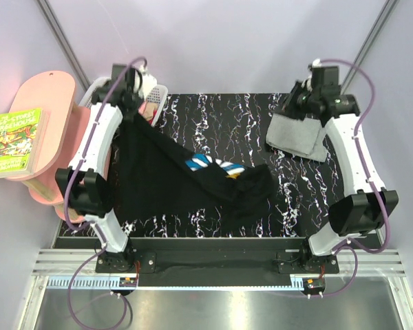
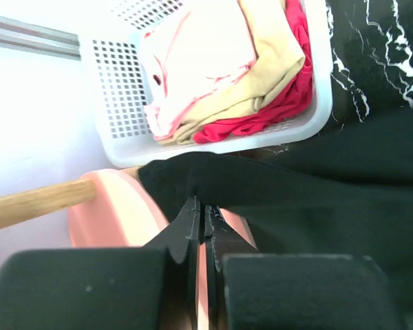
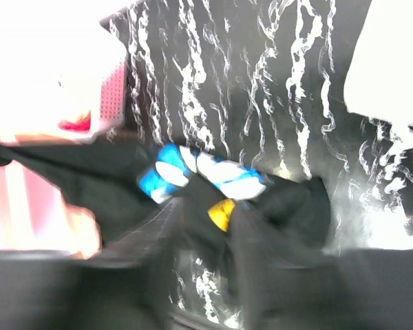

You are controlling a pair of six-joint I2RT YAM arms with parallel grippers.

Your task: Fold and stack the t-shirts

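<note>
A black t-shirt (image 1: 165,192) with a blue, white and yellow print (image 3: 220,179) lies across the worktop, its left end lifted toward the basket. My left gripper is shut on that black cloth near the pink shelf. My right gripper (image 1: 292,103) is raised over the grey folded cloth (image 1: 296,137) at the right; in the right wrist view it is blurred, and I cannot tell how its fingers stand.
A white basket with pink, beige and red clothes is at the back left. Pink shelves (image 1: 41,89) with a book (image 1: 14,137) stand at the left. The back middle of the marble surface is clear.
</note>
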